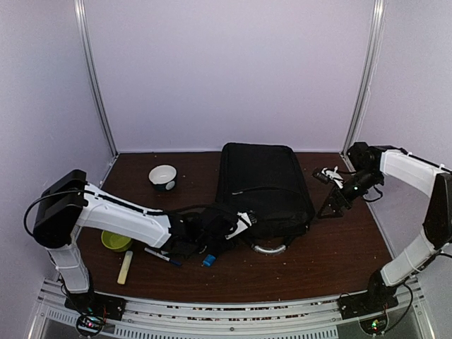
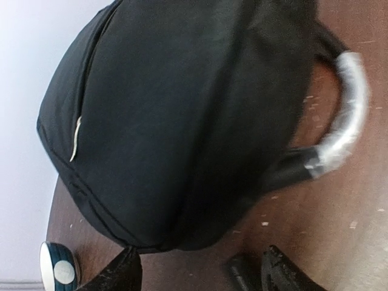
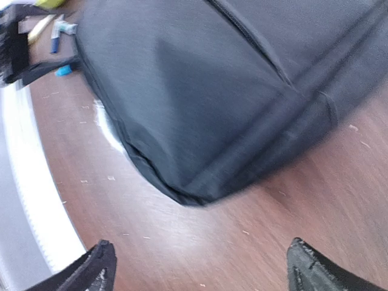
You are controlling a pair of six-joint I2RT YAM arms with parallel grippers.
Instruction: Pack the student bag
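The black backpack (image 1: 261, 183) lies in the middle of the table, its silver-wrapped handle (image 2: 344, 109) toward the front. My left gripper is open just off the bag's front left, nothing between its fingers. My right gripper is open beside the bag's right side, over bare wood. Small items lie front left: a cream stick (image 1: 124, 268), a marker pen (image 1: 159, 256), a blue object (image 1: 208, 260) and a yellow-green bowl (image 1: 115, 241), partly behind my left arm.
A white bowl (image 1: 162, 176) with a dark outside stands back left. The table (image 1: 346, 261) is clear at the front right. Walls enclose the back and both sides.
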